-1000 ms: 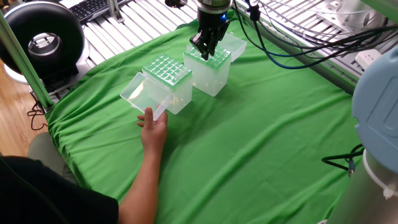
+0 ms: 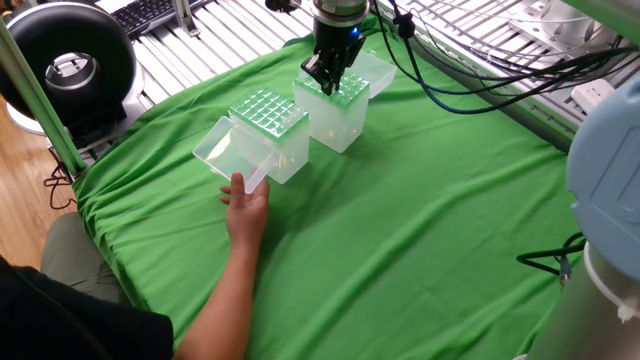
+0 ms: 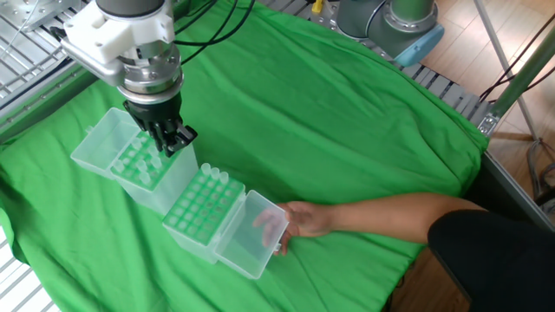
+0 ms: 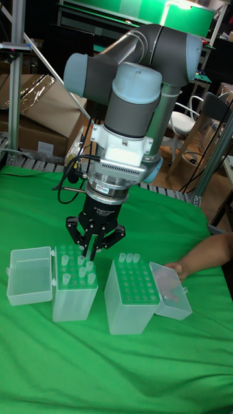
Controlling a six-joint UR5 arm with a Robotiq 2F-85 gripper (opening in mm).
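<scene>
My gripper (image 4: 89, 252) points down over the far edge of one tip box (image 4: 73, 303), its dark fingertips close to the green rack top. The fingers look near each other, but whether they are shut, or pinch a tip, is not clear. Several clear pipette tips (image 4: 66, 279) stand up from this rack. Beside it is a second translucent box (image 4: 129, 314) with a green holed rack; a short row of tips (image 4: 129, 258) stands at one edge. Both boxes have their lids hinged open.
A person's hand (image 2: 245, 210) touches the open lid (image 2: 235, 155) of the second box. The other lid (image 4: 30, 276) juts outward from the first box. Green cloth (image 2: 430, 240) lies bare over much of the table. Dark cables (image 2: 480, 85) run behind.
The gripper has shifted very slightly toward the left in exterior view 1, staying above the same rack. The hand is still at the lid.
</scene>
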